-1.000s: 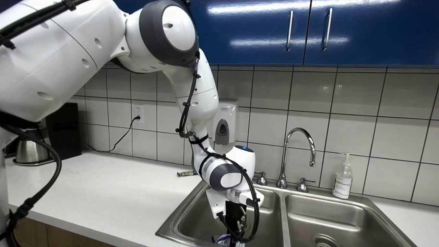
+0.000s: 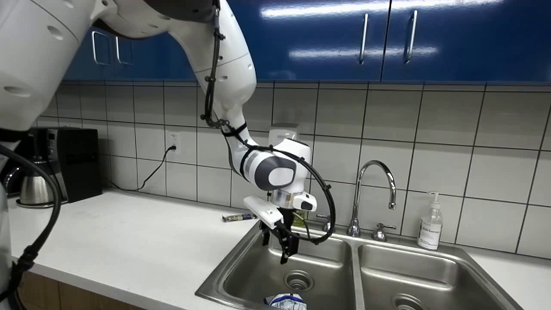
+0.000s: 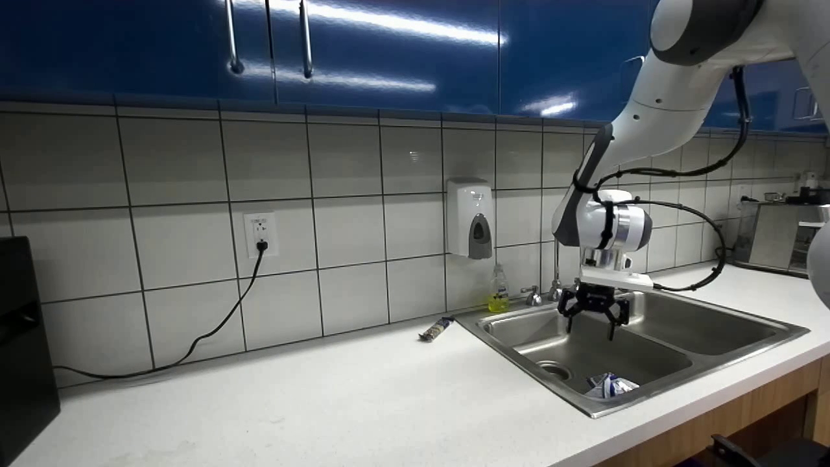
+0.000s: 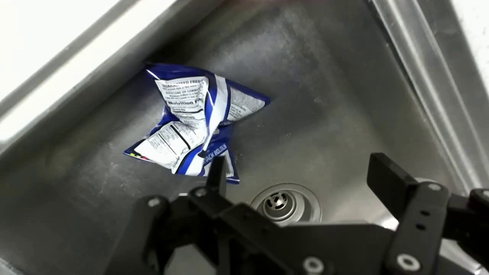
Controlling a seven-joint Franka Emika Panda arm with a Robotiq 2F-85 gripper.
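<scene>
A crumpled blue and white snack bag [image 4: 190, 123] lies on the floor of the left sink basin, close to the front wall. The same bag [image 3: 611, 385] shows at the basin's near end in exterior view 2, while exterior view 1 shows only part of the bag [image 2: 287, 301] at the bottom edge. Above the basin hangs my gripper [image 3: 592, 327], open and empty, with its fingers pointing down. In the wrist view, the bag sits up and left of the gap between the fingers, clear of them, and the drain [image 4: 278, 201] shows between them.
The steel sink [image 2: 356, 274] has a second basin on the right. A faucet [image 2: 356, 206] and a soap bottle [image 2: 430, 224] stand behind it. A small wrapped bar [image 3: 436, 328] lies on the counter [image 3: 311, 397] beside the sink; most of that counter is clear.
My gripper has risen out of the basin, away from the bag, and moved toward the back wall. The bag stays in the sink at about the same place.
</scene>
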